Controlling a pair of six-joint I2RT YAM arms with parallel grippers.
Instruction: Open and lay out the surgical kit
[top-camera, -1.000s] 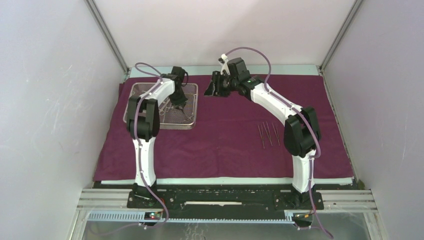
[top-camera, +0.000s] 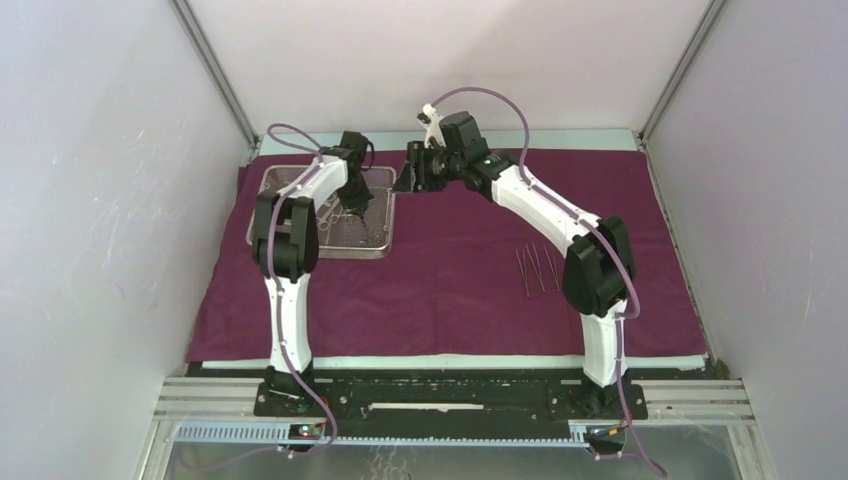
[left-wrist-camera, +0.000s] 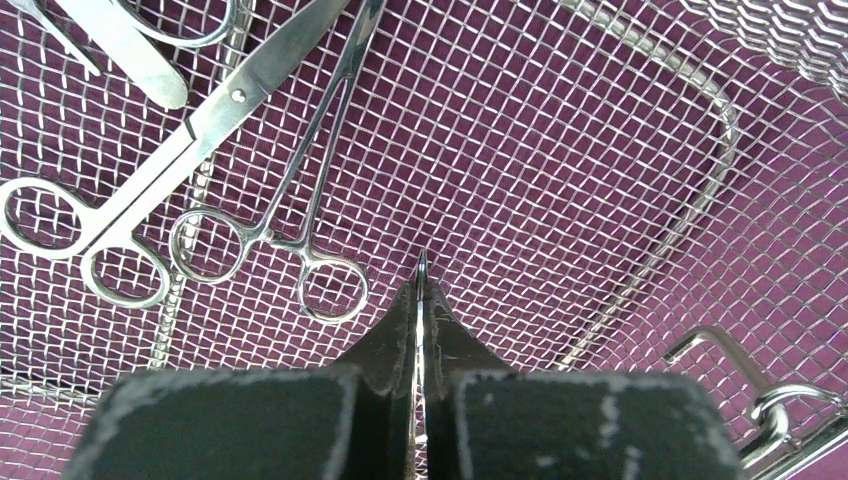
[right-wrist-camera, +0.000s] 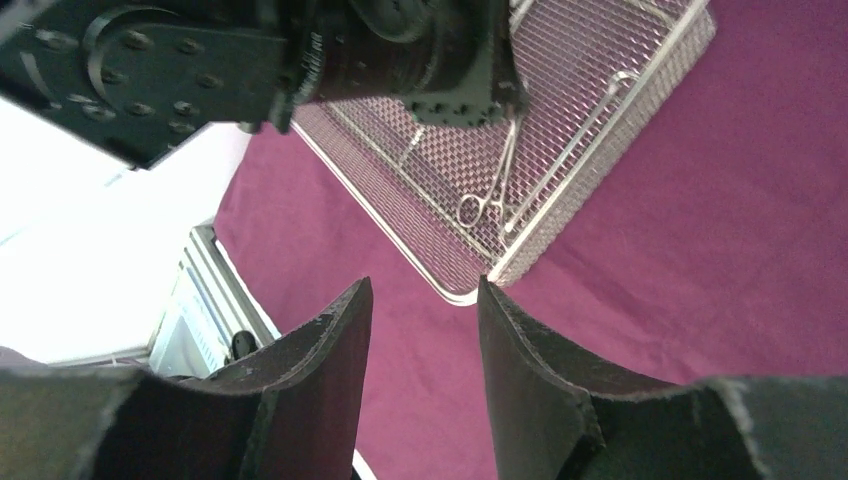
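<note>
Inside the wire mesh tray (top-camera: 323, 257), my left gripper points down, its fingers pressed together. A thin bright line shows along their seam, a slim steel instrument held there, its tip showing just past the fingers. To the left of those tips lie a ring-handled clamp (left-wrist-camera: 318, 185) and larger scissors (left-wrist-camera: 140, 190), with part of a flat steel instrument (left-wrist-camera: 140, 65) at the corner. My right gripper stands open and empty, just right of the tray's right wall. Several slim instruments (top-camera: 538, 268) lie side by side on the cloth at the right.
Maroon cloth (top-camera: 450, 310) covers the table, with wide bare room at the centre and front right. A wire handle (left-wrist-camera: 740, 365) sits along the tray's side. My left arm (right-wrist-camera: 400, 60) reaches over the tray, close to the right gripper.
My right gripper has moved left, closer to the tray. The left arm has hardly shifted, and the slim instruments on the cloth lie as before.
</note>
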